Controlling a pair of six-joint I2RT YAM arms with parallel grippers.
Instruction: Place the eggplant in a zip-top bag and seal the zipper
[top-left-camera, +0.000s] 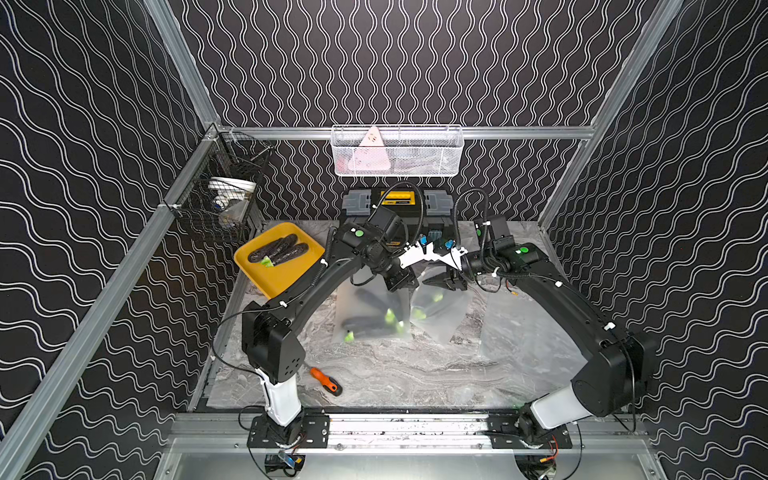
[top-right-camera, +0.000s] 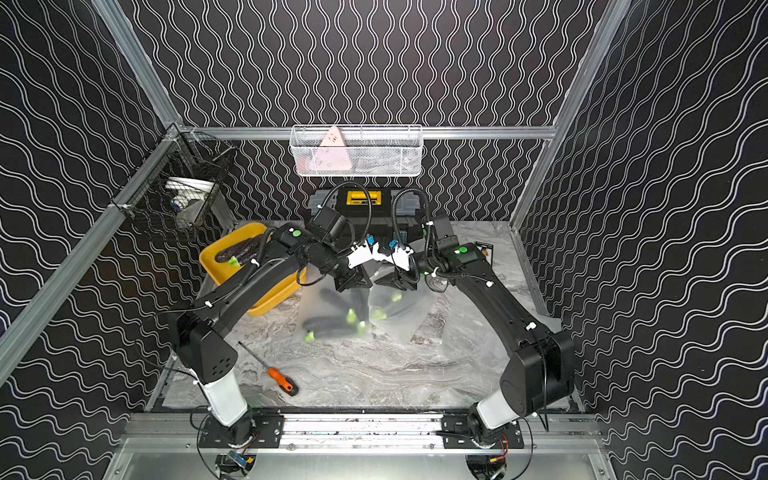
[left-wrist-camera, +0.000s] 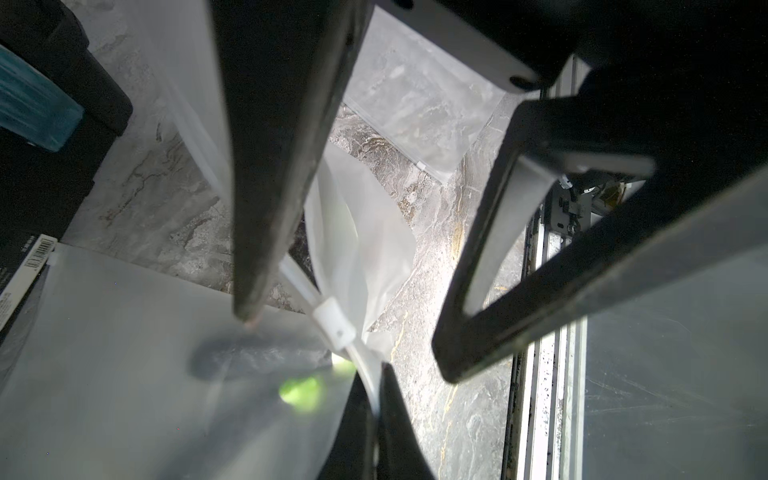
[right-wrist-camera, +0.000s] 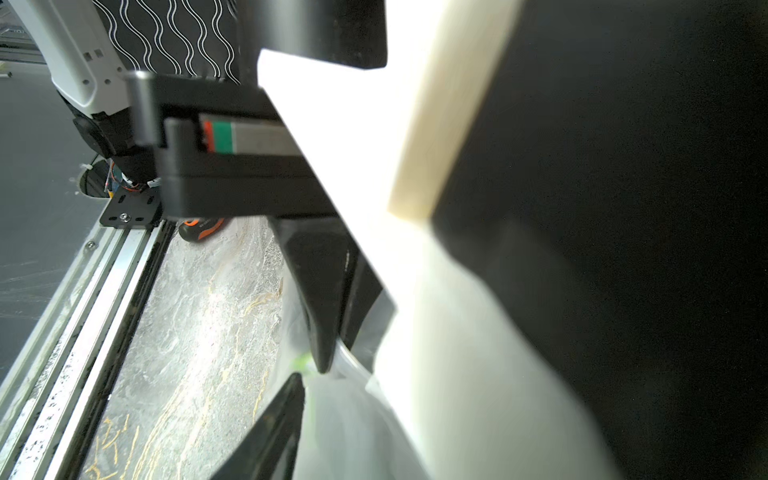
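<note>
Frosted zip top bags (top-left-camera: 369, 304) holding eggplants lie in the middle of the table, a second one (top-right-camera: 404, 316) beside the first, their contents blurred green and dark shapes. My left gripper is shut on the zipper strip of a bag, its white slider (left-wrist-camera: 333, 324) just beyond the fingertips. My right gripper (top-left-camera: 444, 280) is open close beside it, one finger (right-wrist-camera: 268, 424) apart from the strip in the right wrist view. More eggplants (top-left-camera: 278, 249) lie in a yellow tray (top-left-camera: 264, 278).
An orange screwdriver (top-left-camera: 326, 381) lies at the front left, a black toolbox (top-left-camera: 356, 200) stands behind the grippers, and a flat empty bag (top-left-camera: 528, 336) lies at the right. A mesh basket (top-left-camera: 432, 156) hangs on the back rail.
</note>
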